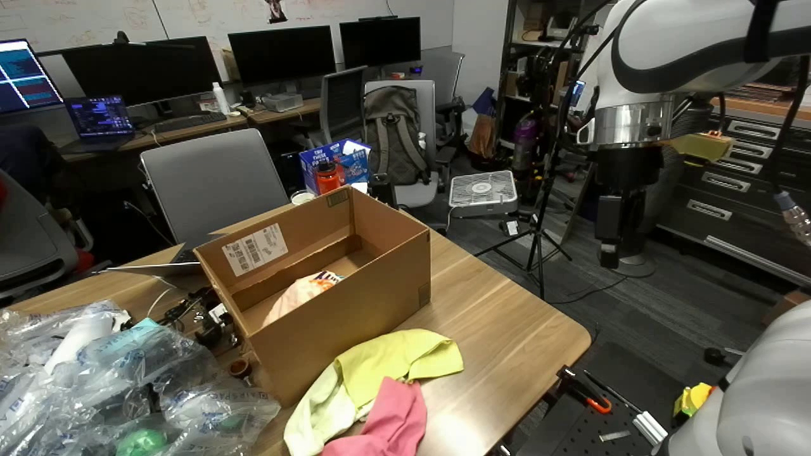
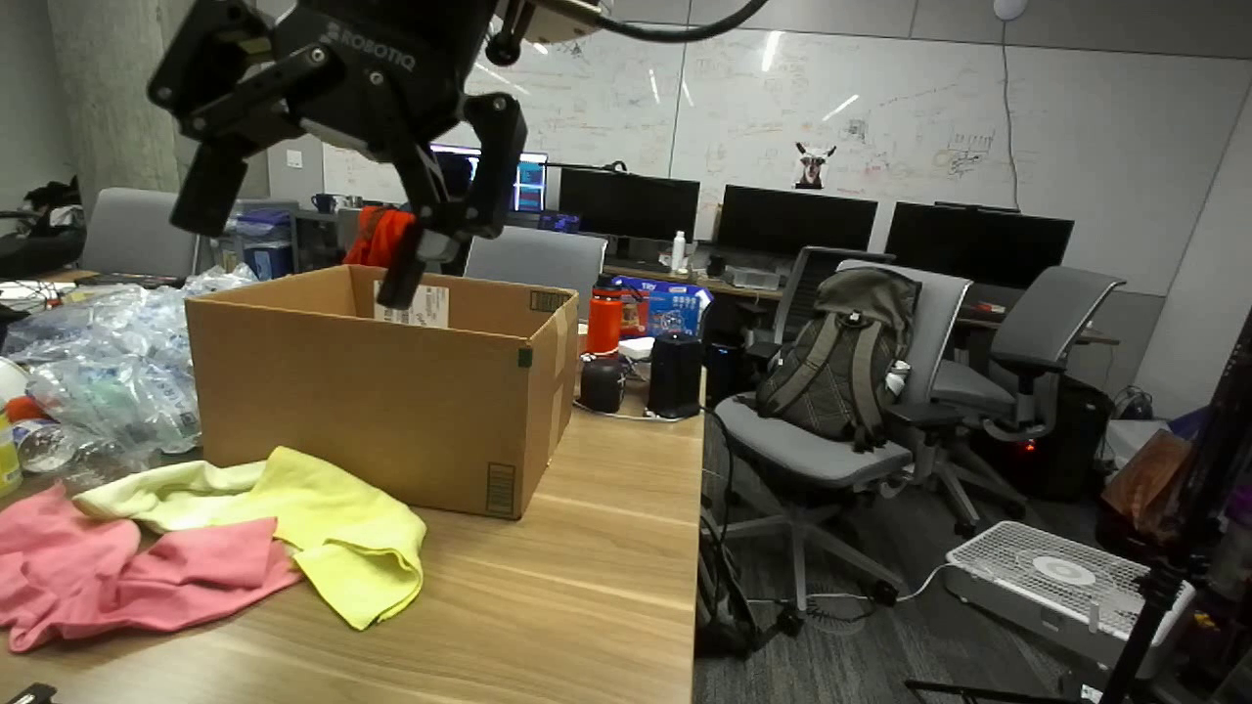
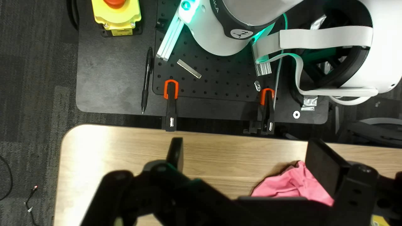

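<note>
High over the table, my gripper [image 2: 305, 246] is open, its two fingers wide apart and the gap between them empty. The wrist view also has both fingers [image 3: 176, 154] well separated over wood and part of the pink cloth. A pink cloth [image 1: 395, 418] lies crumpled on the table, against a yellow and pale green cloth [image 2: 340, 516]. Behind the cloths stands an open cardboard box [image 2: 364, 411]. Inside it rests a pale orange and white item [image 1: 296, 295], partly hidden by the near wall; what it is I cannot tell.
Clear plastic air pillows [image 1: 129, 387] crowd the table's left side. An orange bottle [image 2: 604, 323] and a black cylinder [image 2: 675, 375] stand beyond the box. Bare table [image 1: 502, 327] lies to the box's right. Two orange-tipped clamps [image 3: 171, 101] grip the near edge.
</note>
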